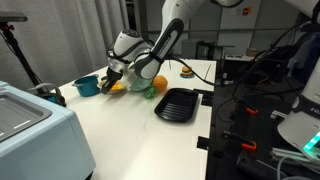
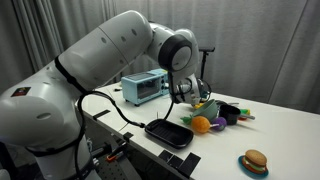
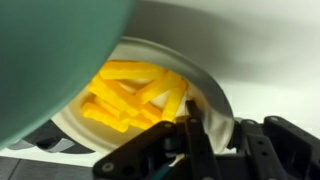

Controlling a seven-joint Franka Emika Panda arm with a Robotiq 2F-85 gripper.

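A pale oval dish holding yellow fries fills the middle of the wrist view. At its right-hand rim my gripper is shut, one finger inside the dish and the other outside, with the rim between them. In exterior view 1 the gripper is low at the far left of the table, beside the dish of fries. The arm hides part of the dish in exterior view 2. A teal pot stands close by; the green bowl's side covers the upper left of the wrist view.
A toaster oven stands at the near left. An orange, broccoli and a green bowl lie to the right of the dish. A black tray and a burger are farther off. The white table front is clear.
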